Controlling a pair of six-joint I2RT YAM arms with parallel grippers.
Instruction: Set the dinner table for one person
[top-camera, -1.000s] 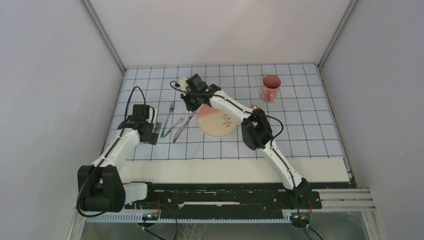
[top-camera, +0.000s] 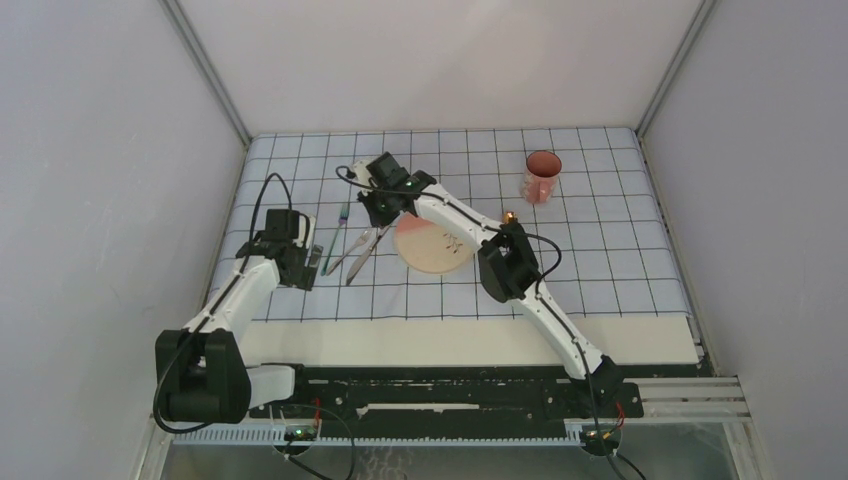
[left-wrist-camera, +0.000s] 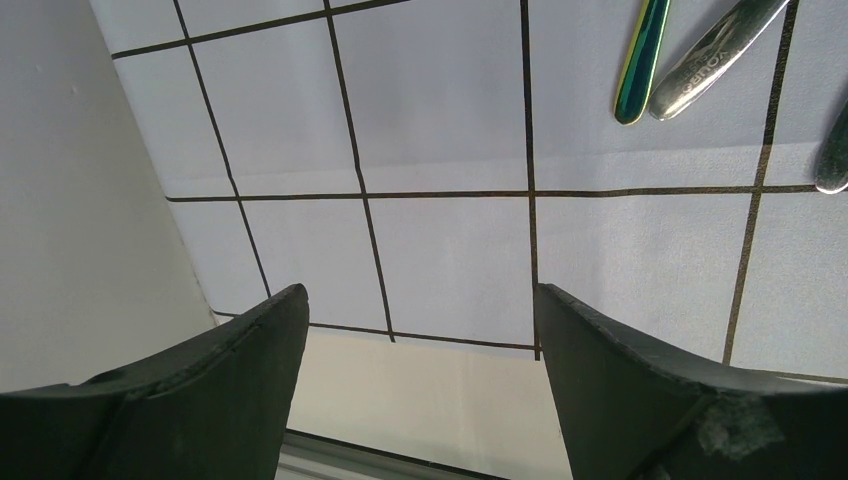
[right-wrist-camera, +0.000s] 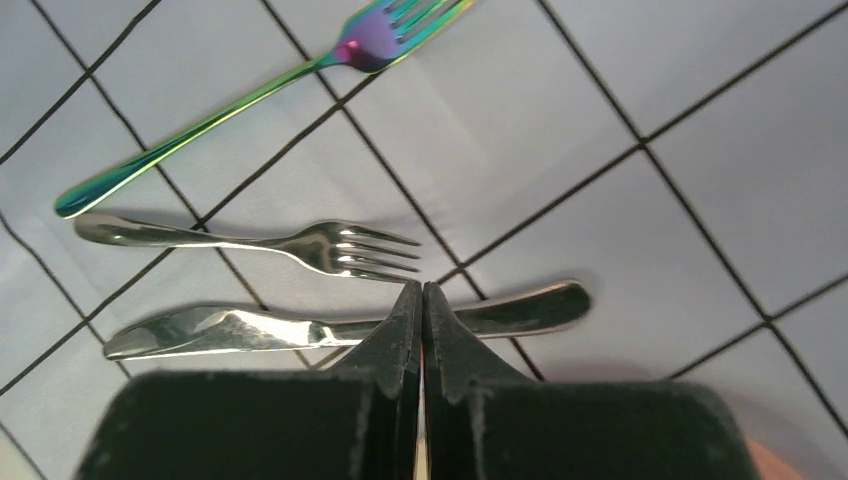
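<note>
To the left of the pale plate (top-camera: 428, 255) lie a green-and-purple fork (right-wrist-camera: 190, 134), a smaller silver fork (right-wrist-camera: 315, 245) and a silver knife (right-wrist-camera: 240, 330), side by side on the grid cloth. My right gripper is shut, its fingertips in front of the knife near its handle; nothing shows pinched between them, and contact cannot be told. At the left of the cloth, my left gripper stands open with only bare cloth between its fingers. Its wrist view catches the ends of the green fork (left-wrist-camera: 640, 75), silver fork (left-wrist-camera: 705, 65) and knife (left-wrist-camera: 835, 155).
A pink-red mug (top-camera: 540, 178) stands at the back right. Part of the plate's top edge is covered by my right arm. The right side of the grid cloth (top-camera: 610, 250) is mostly clear. Walls close in the left, right and back.
Cutlery, plate and mug lie as before, and the left arm looks still.
</note>
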